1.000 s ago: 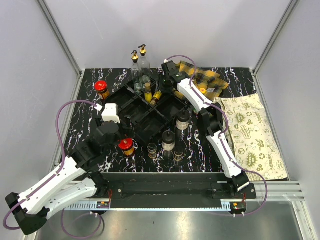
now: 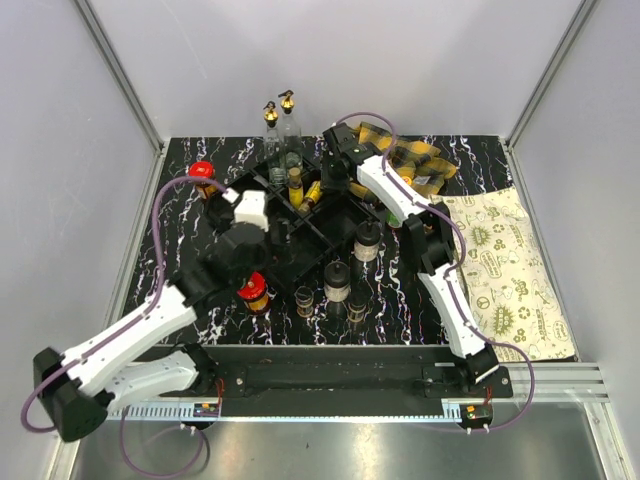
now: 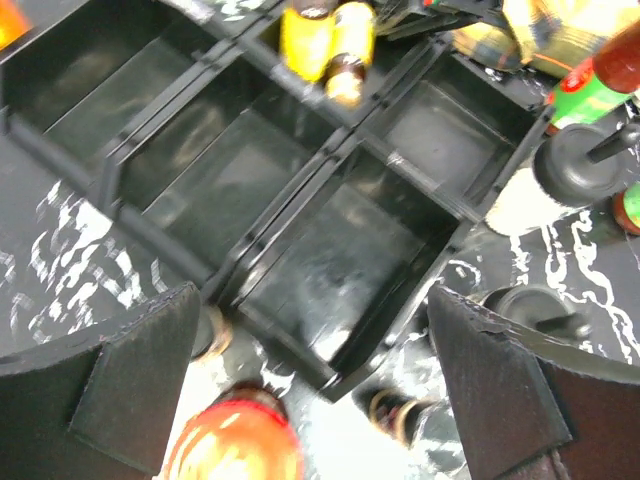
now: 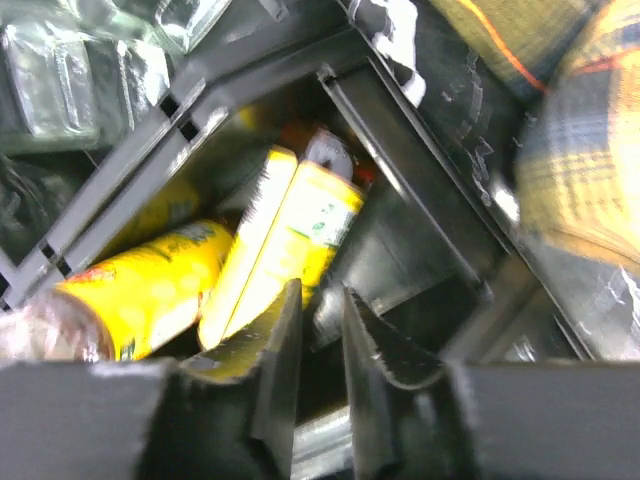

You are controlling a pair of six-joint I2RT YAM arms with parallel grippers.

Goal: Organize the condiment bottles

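Note:
A black divided tray [image 2: 290, 262] occupies the table's middle. In one back compartment two yellow-labelled bottles [image 2: 296, 187] lean together; the right wrist view shows one yellow bottle [image 4: 165, 290] beside the other yellow bottle [image 4: 300, 225]. Just over that compartment's edge is my right gripper, its fingertips a narrow gap apart and empty. My left gripper, wide open and empty, hangs above the near part of the tray, whose several front compartments are bare. Two glass pump bottles [image 2: 282, 140] stand at the tray's back.
Red-lidded jars [image 2: 254, 293] stand at the left front and left back [image 2: 202, 175]. Dark-lidded jars [image 2: 337, 281], small glasses [image 2: 304, 300] and a green-labelled sauce bottle [image 3: 590, 95] crowd the right side. A checked cloth [image 2: 420, 160] lies behind; a patterned mat [image 2: 505, 275] covers the right.
My left arm has swung right and forward over the tray, blurred by motion. The right arm stays nearly in place, and the bottles have not visibly shifted.

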